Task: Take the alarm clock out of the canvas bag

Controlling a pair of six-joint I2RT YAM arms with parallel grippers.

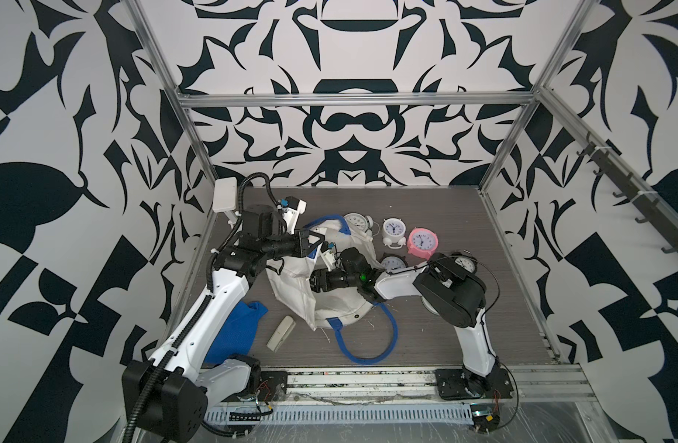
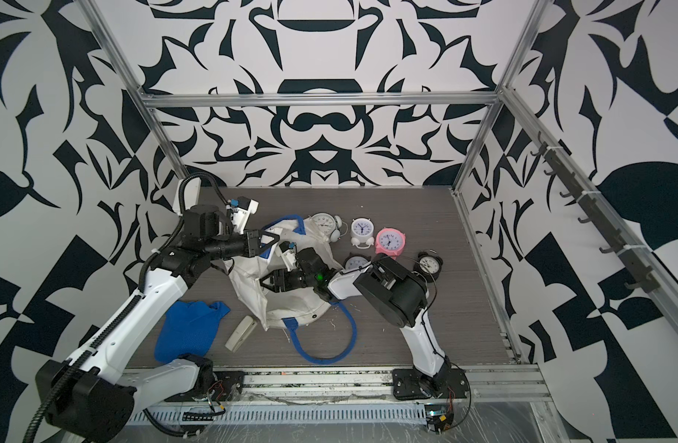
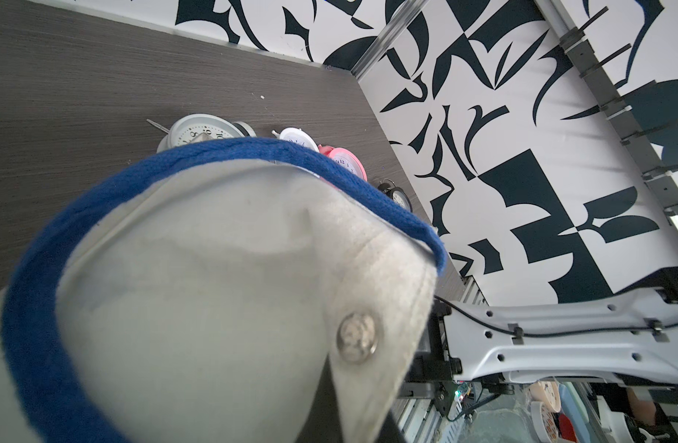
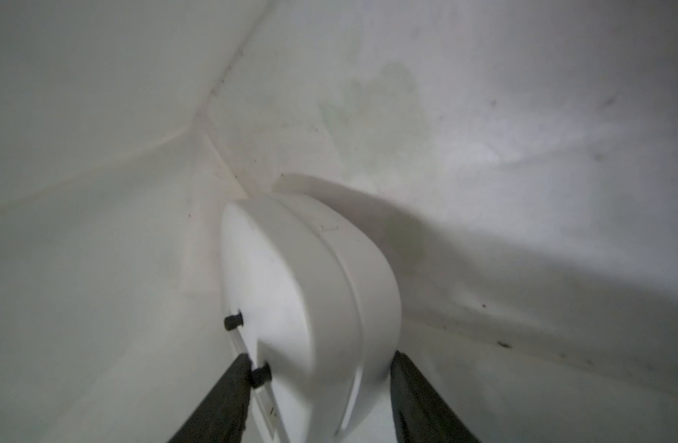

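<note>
The canvas bag (image 1: 294, 293), off-white with blue handles, lies open near the middle of the table. My left gripper is shut on the bag's rim, lifting that side beside a metal snap. Inside the bag, a white alarm clock (image 4: 320, 288) stands on edge with its back and two black knobs turned left in the right wrist view. My right gripper reaches into the bag, part open, with one finger on each side of the clock. Whether both fingers touch the clock is hard to tell. In the top views the bag and arm hide this clock.
Several other clocks stand right of the bag, among them a white one (image 1: 394, 230) and a pink one (image 1: 423, 242). A blue cloth (image 1: 237, 330) and a beige block (image 1: 281, 333) lie front left. A blue handle (image 1: 368, 360) loops toward the front edge. The table's far right is clear.
</note>
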